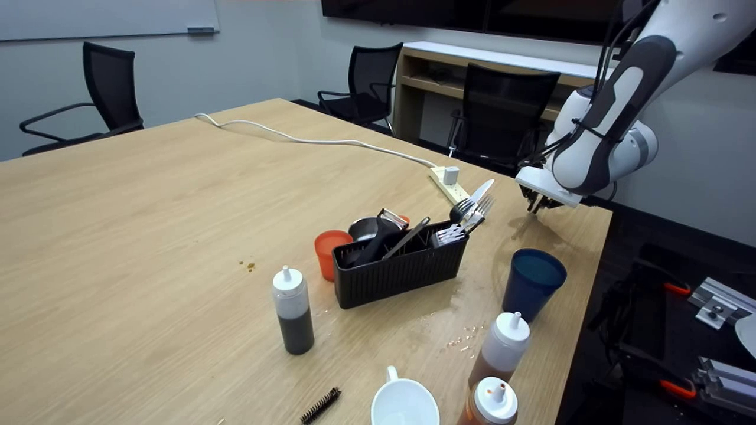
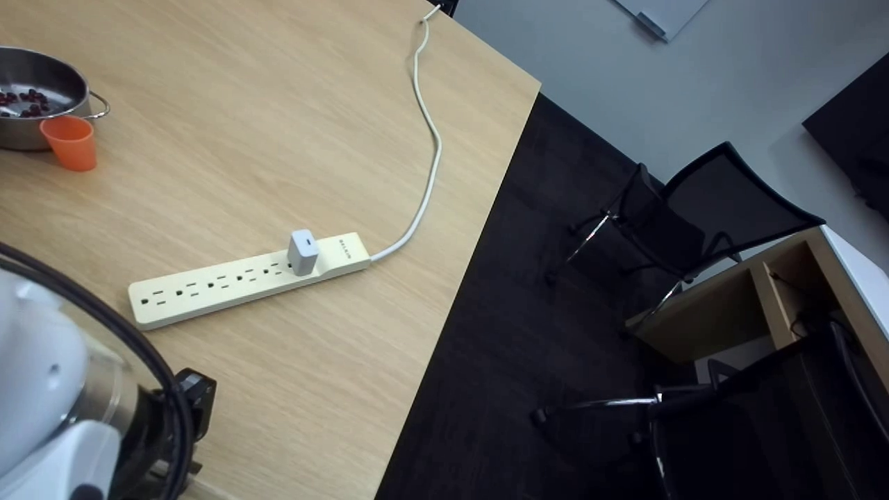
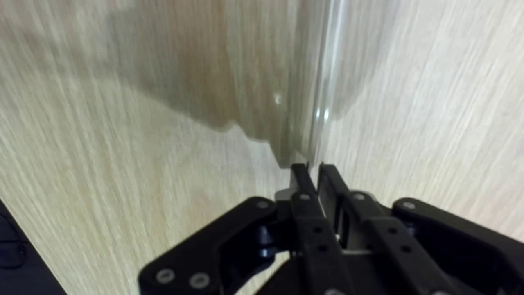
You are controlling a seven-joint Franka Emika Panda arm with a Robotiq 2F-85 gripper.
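In the wrist view my gripper points down at the bare wood table (image 3: 123,206), its two fingers close together. A narrow pale line shows between them, too thin to make out. From the fingertips a clear, shiny streak (image 3: 321,83) runs up the picture beside a darker patch; whether it is a transparent thing or a reflection, I cannot say. In exterior view 1 the gripper (image 1: 534,206) hangs tilted, low over the right far corner of the table, beyond the dark blue cup (image 1: 528,287). Exterior view 2 catches only its black side; the fingertips are hidden there.
A black basket of utensils (image 1: 400,273) stands left of the cup, with an orange cup (image 1: 330,251) behind it. The power strip (image 2: 242,279) and its cord lie along the far side. Squeeze bottles (image 1: 501,347) and a white mug (image 1: 404,404) are in front.
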